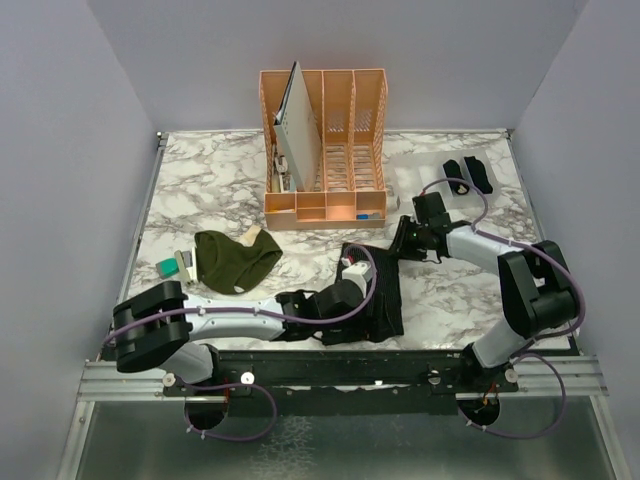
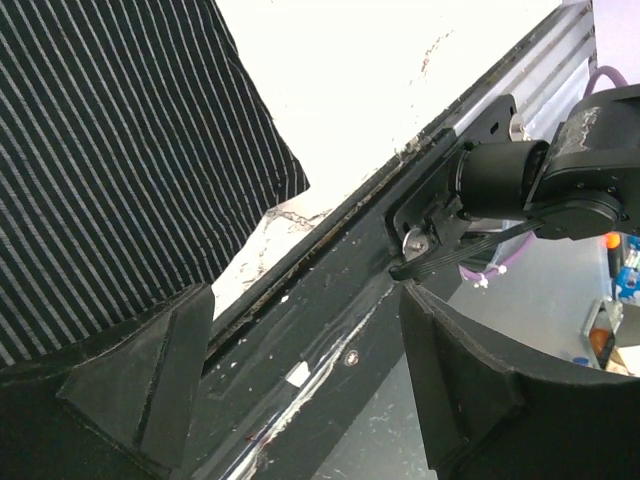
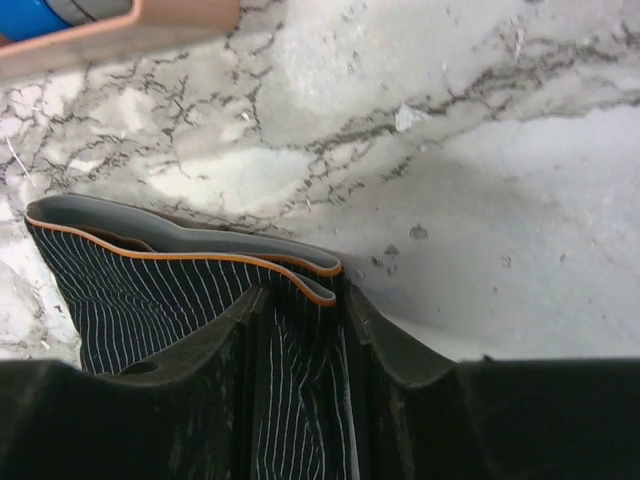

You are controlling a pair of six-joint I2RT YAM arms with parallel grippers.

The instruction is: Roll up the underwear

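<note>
Black underwear with fine pinstripes lies flat near the table's front edge. Its grey waistband with orange edging crosses the right wrist view. Two close fingers of my right gripper straddle the waistband's corner, where the cloth is creased between them; how firmly they hold it is unclear. From above, that gripper is at the far right corner. My left gripper is open near the table's front edge, its fingers apart. Striped cloth spreads beside and beneath its left finger. The left arm covers part of the underwear from above.
An orange divided organizer stands behind the underwear. To the left lies a dark green cloth. A clear bin with black folded items sits at the back right. Bare marble lies right of the underwear.
</note>
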